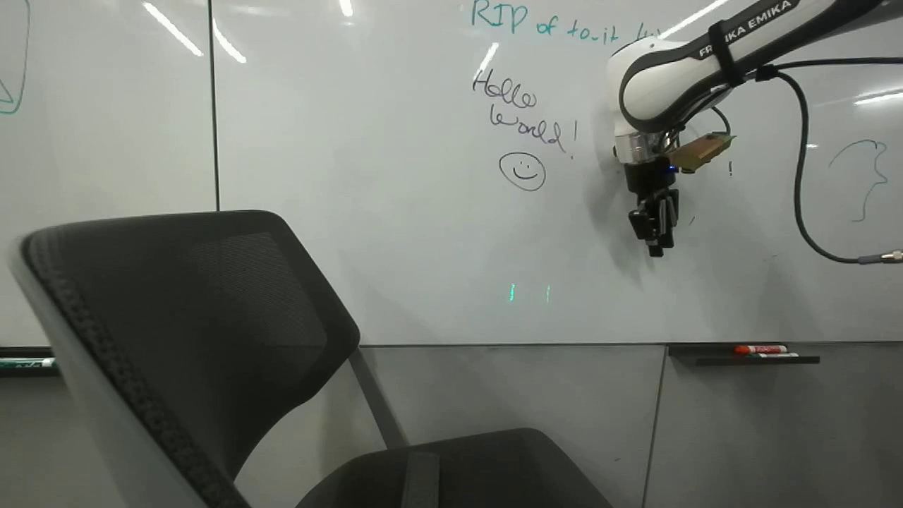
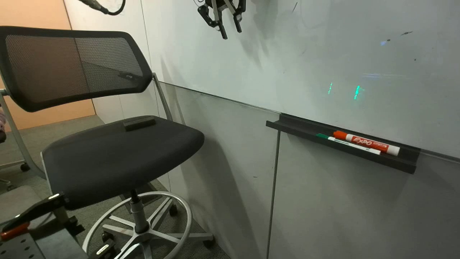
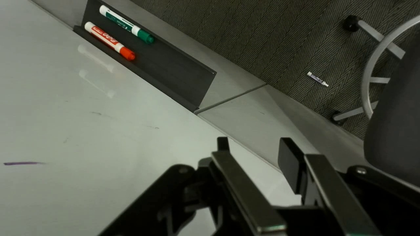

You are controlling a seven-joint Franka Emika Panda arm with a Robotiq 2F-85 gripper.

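Observation:
Pointing down in front of the whiteboard [image 1: 381, 195], my gripper [image 1: 656, 252] is open. In the wrist view a clear gap separates its fingers [image 3: 291, 165], and nothing is between them. Below and to one side is the black marker tray [image 3: 169, 74]. On it lie a red marker [image 3: 109, 41] and a green marker [image 3: 126, 24], side by side. Exterior view 2 shows the gripper [image 2: 231, 34] high above the tray [image 2: 284, 123], to its left, well apart from both the red marker [image 2: 366, 143] and the green-capped marker [image 2: 353, 145].
A black office chair [image 2: 125, 146] stands close to the wall, left of the tray. On the carpet lies a small white marker [image 3: 317, 79]. Another tray with a marker [image 1: 25, 363] is at the far left. The board around my gripper is free of obstacles.

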